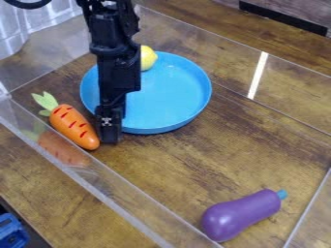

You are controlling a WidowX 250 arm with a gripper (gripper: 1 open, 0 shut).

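The black gripper [108, 124] reaches down from the top over the left side of a blue plate [175, 92], its tip low at the plate's front-left rim, just right of an orange toy carrot [74, 125]. The dark fingers blend together, and nothing is clearly held between them. The carrot lies on the wooden table with its green top toward the back left. A yellow object [146, 56] sits at the back of the plate, partly behind the arm.
A purple eggplant [239, 215] lies at the front right. The back right of the table [258, 126] is clear. Clear walls run along the left and right sides.
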